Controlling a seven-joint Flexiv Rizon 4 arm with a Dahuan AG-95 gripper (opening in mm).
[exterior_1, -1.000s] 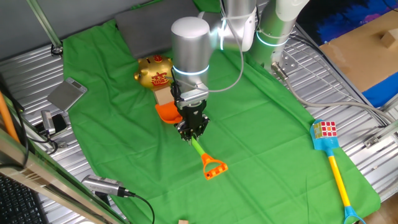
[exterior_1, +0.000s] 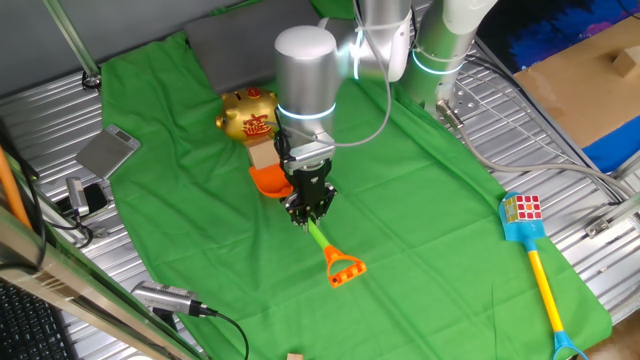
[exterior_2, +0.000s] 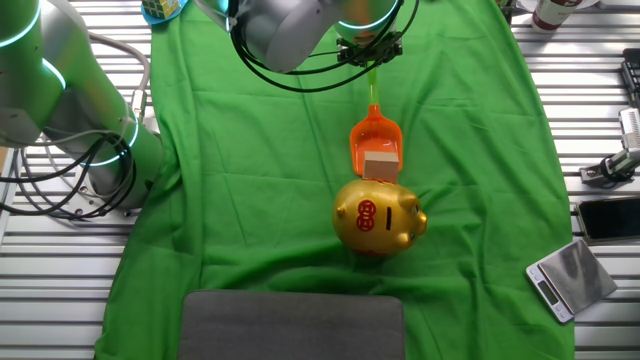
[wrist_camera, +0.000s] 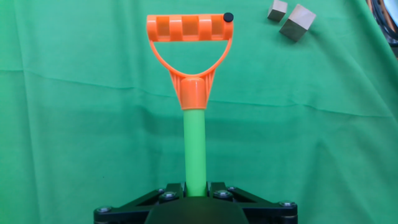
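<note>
A toy shovel with an orange D-shaped handle (wrist_camera: 191, 28), a green shaft (wrist_camera: 195, 146) and an orange scoop (exterior_2: 376, 138) lies along the green cloth. My gripper (exterior_1: 309, 220) is shut on the green shaft; its black fingers (wrist_camera: 233, 198) press in from both sides in the wrist view. At the scoop's far end sits a wooden block (exterior_2: 380, 166), right beside the golden piggy bank (exterior_2: 378, 218). From exterior view 1 the arm hides part of the shaft and scoop.
To the right, a blue and yellow shovel (exterior_1: 543, 285) carries a puzzle cube (exterior_1: 522, 208). Two small wooden blocks (wrist_camera: 298, 23) rest past the orange handle. A dark flat case (exterior_2: 290, 325) lies behind the piggy bank, with a scale (exterior_1: 108, 152) at the left.
</note>
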